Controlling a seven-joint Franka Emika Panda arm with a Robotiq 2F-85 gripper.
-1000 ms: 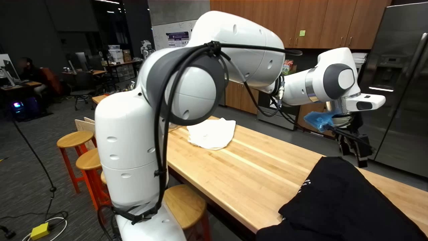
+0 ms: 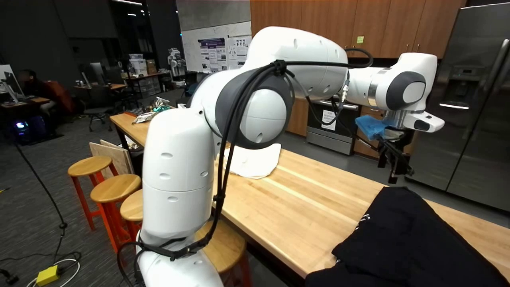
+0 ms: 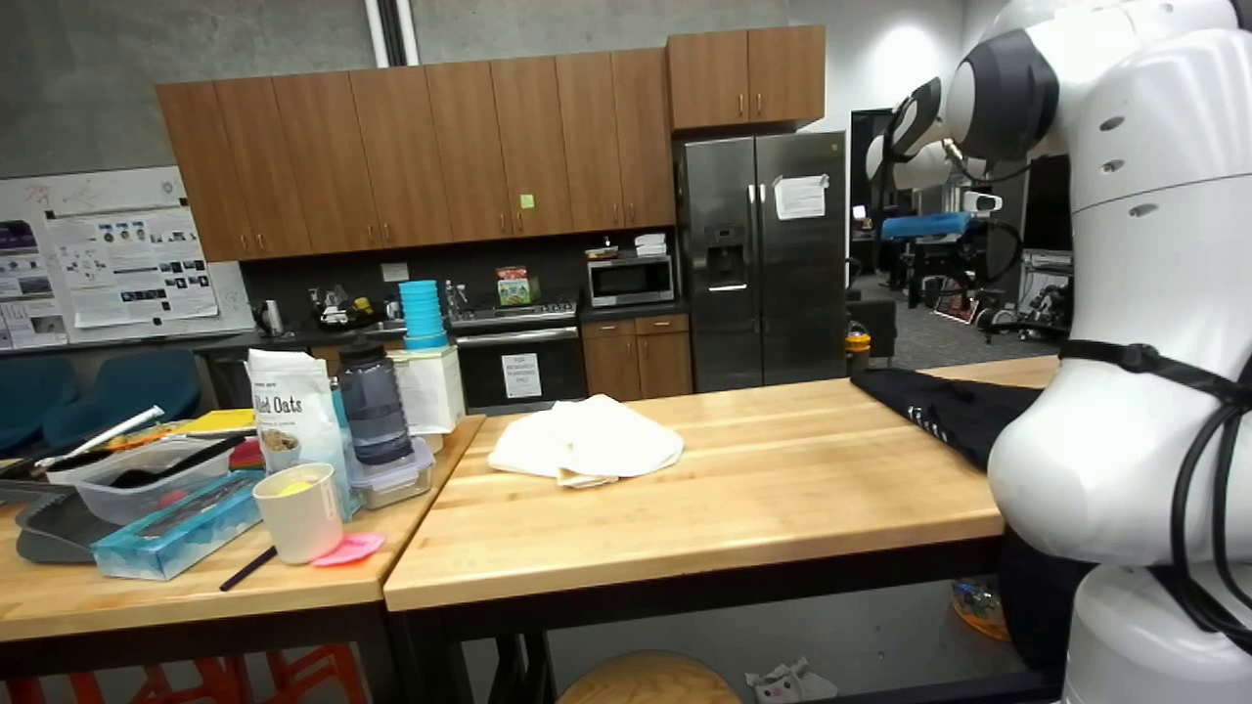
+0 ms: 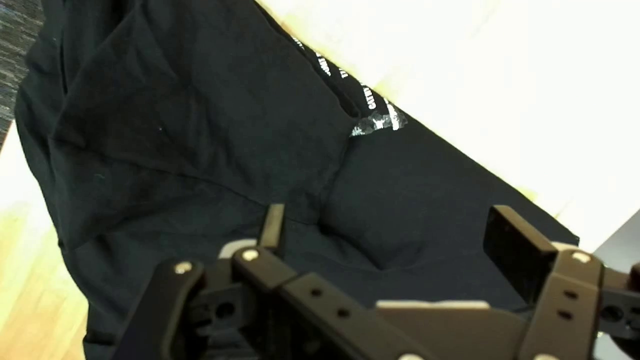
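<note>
A black garment (image 2: 406,234) with white lettering along one edge lies folded on the wooden table, near the robot's end. From the wrist view, the dark cloth (image 4: 252,120) fills most of the space under my gripper. The two fingers stand wide apart, with nothing held between them. In exterior view 1 the gripper (image 2: 389,172) hangs above the far edge of the garment, apart from it. Exterior view 2 shows only part of the garment (image 3: 951,411), the arm hiding the rest.
A white cloth (image 3: 587,439) lies at the other end of the table (image 3: 751,481), with bare wood between it and the garment. On the adjoining table stand a mug (image 3: 300,516), an oats bag (image 3: 293,411), a dark bottle (image 3: 373,405) and containers. Stools (image 2: 220,244) line one side.
The arm has swung and my gripper has moved left and somewhat higher in exterior view 1. Neither the black garment nor the white cloth has moved.
</note>
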